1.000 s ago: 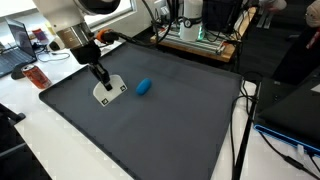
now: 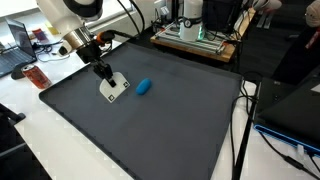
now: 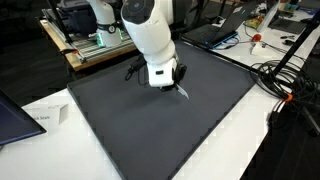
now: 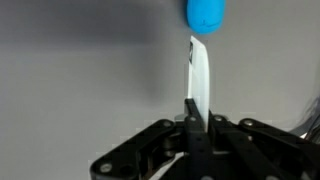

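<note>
A thin white flat piece (image 2: 115,88), like a card or blade, is held slanted over the dark board. My black gripper (image 2: 107,78) is shut on its upper end. From the wrist, the white piece (image 4: 199,72) runs forward out of the fingertips and narrows to a point near a blue object (image 4: 205,12), which is cut off by the frame's top. That rounded blue object (image 2: 143,87) lies on the board just right of the white piece. In the other exterior view the white piece (image 3: 182,92) shows edge-on below the gripper (image 3: 176,82); the blue object is hidden there.
The dark board (image 2: 170,120) is clear in front and to the right. A red can (image 2: 37,77) stands beyond its left edge. Black cables (image 3: 285,85) lie past one side, and a wooden shelf (image 2: 197,45) with other gear stands behind.
The blue object has not moved.
</note>
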